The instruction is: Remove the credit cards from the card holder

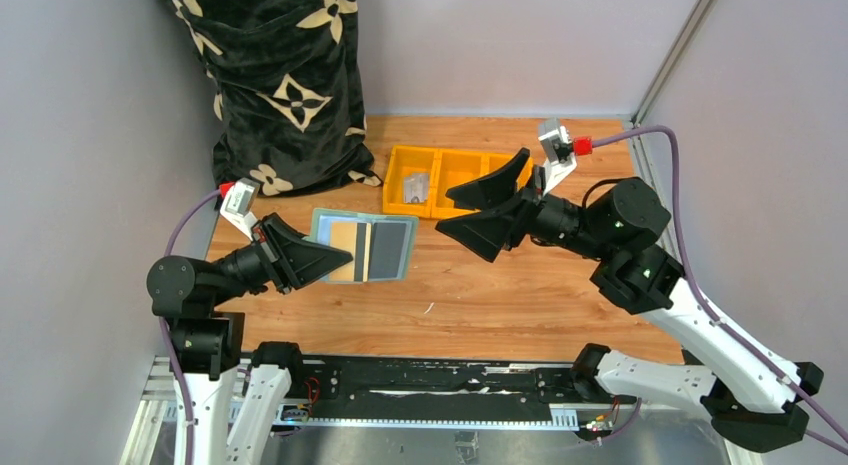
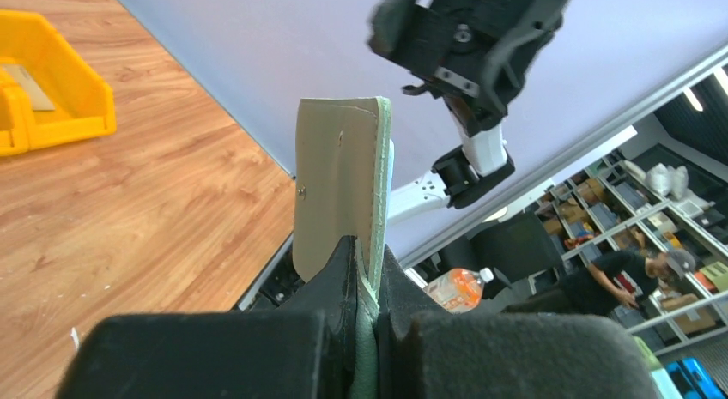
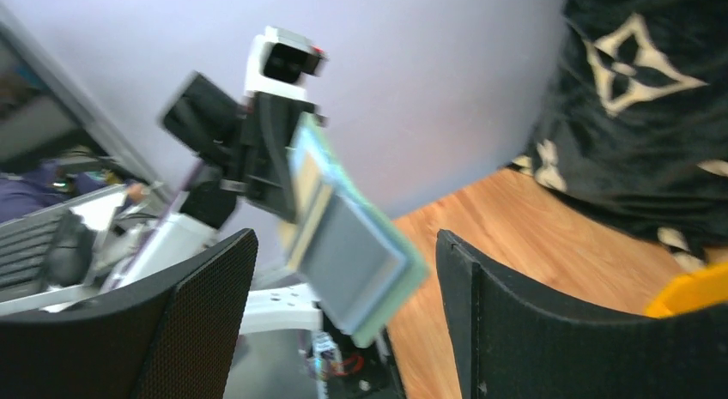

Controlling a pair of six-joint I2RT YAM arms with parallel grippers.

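Note:
A pale green card holder (image 1: 412,222) hangs above the left part of the table, with my left gripper (image 1: 347,259) shut on its left side. On its face show a tan card (image 1: 342,237), a dark stripe and a grey panel (image 1: 388,250). From the left wrist view the holder (image 2: 335,184) appears nearly edge-on, rising from between the fingers. To the right, apart from the holder, my right gripper (image 1: 458,222) stands open with nothing between its fingers. In the right wrist view the holder (image 3: 343,244) is tilted and blurred beyond the open fingers (image 3: 185,330).
A yellow divided tray (image 1: 436,182) sits at the back of the table, with a small greyish card-like item (image 1: 416,188) in its left compartment. A dark patterned cloth (image 1: 290,95) hangs at the back left. The front of the wooden table (image 1: 500,305) is clear.

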